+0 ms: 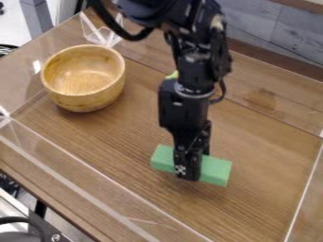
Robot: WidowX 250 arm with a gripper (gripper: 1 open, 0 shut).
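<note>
My black gripper (186,163) points down in the middle of the view, shut on a green rectangular block (213,173) low over the wooden table. The block's middle is partly hidden by the fingers; whether it touches the tabletop I cannot tell.
A round wooden bowl (78,79) sits at the upper left. A small yellow-green item (171,76) is mostly hidden behind the arm. The table (265,151) is clear to the right, with a wall along the back.
</note>
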